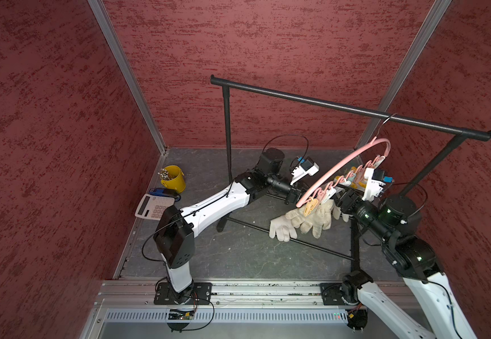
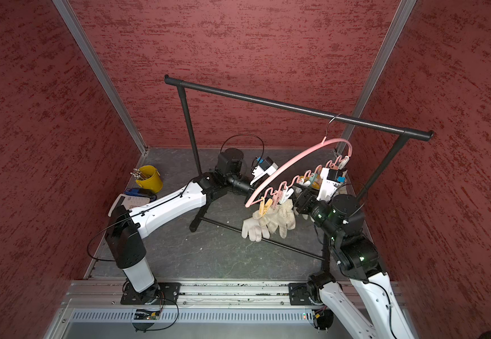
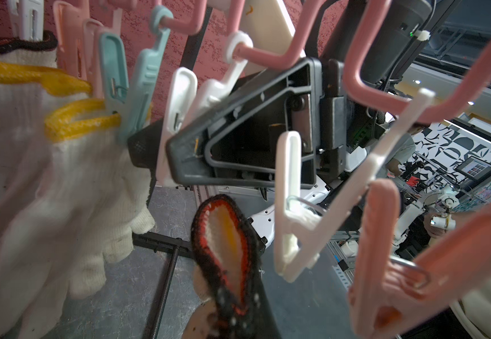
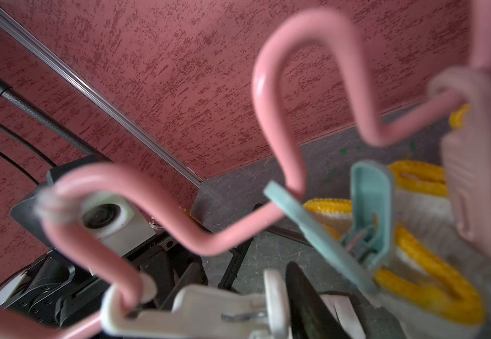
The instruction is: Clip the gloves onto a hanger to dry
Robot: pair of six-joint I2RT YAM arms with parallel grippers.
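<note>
The pink hanger hangs tilted from the black rail. White gloves with yellow cuffs hang from it beside a teal clip. My left gripper is low by the hanger's near end, shut; a dark finger rests against a black-and-red glove cuff, which stands up as an open loop. My right gripper is part open around a white clip on the hanger. One of its fingers lies beside the clip's handle; firm contact cannot be told.
Pale gloves show below the hanger, partly overlapping. A free white clip and a pink clip hang near the cuff. The rack's rail spans above. A yellow cup and calculator stand far left.
</note>
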